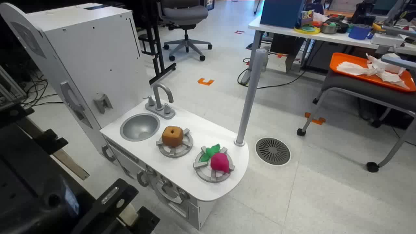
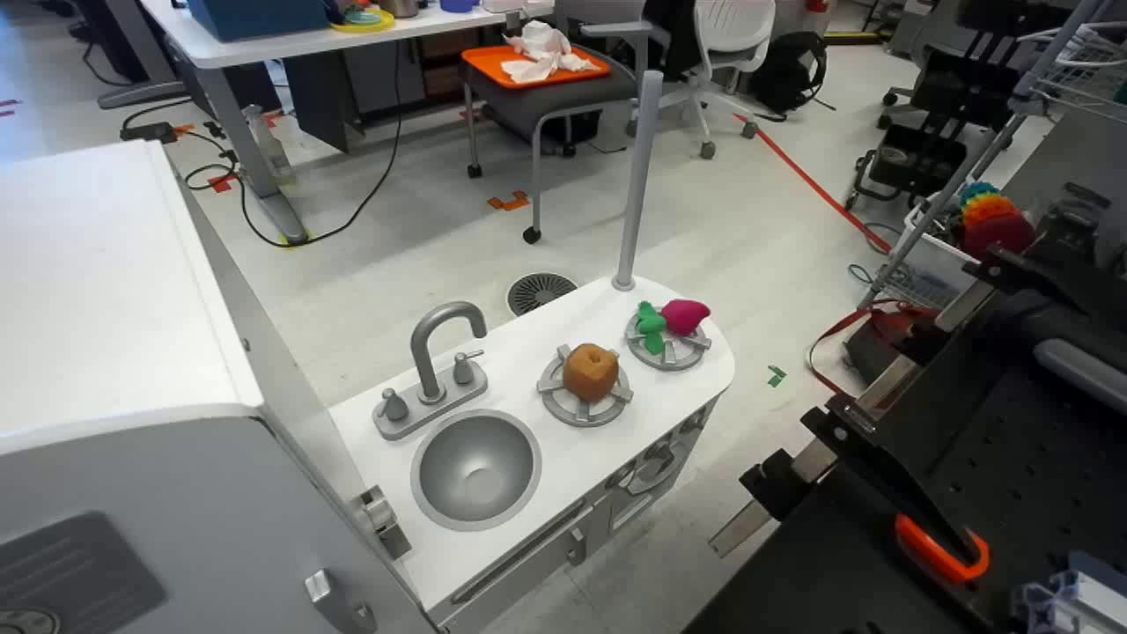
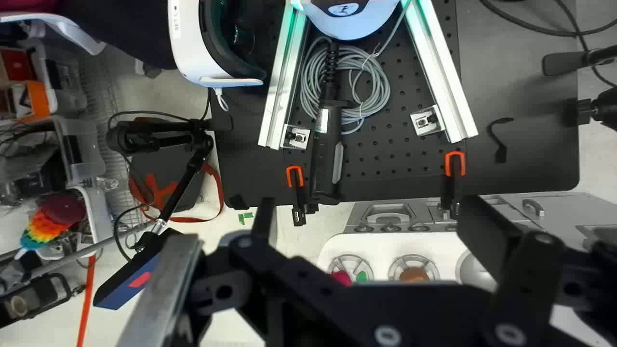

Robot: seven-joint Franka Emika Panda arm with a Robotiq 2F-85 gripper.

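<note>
My gripper shows only in the wrist view, high above the toy kitchen and the black mounting board. It is open, its dark fingers wide apart with nothing between them. A brown blocky toy (image 1: 172, 136) with a small dimple on top rests on the burner nearer the sink. On the other burner lies a pink toy vegetable (image 1: 220, 162) with green leaves (image 1: 211, 152). In the wrist view the gripper's body partly covers both the brown toy (image 3: 413, 274) and the pink toy (image 3: 342, 277).
The grey sink (image 2: 476, 470) is empty, with a faucet (image 2: 428, 349) behind it. An upright grey post (image 2: 639, 180) rises from the counter's far end. A tall white cabinet (image 1: 91, 58) borders the sink side. Cables and metal rails (image 3: 442, 69) lie on the black board (image 3: 382, 167).
</note>
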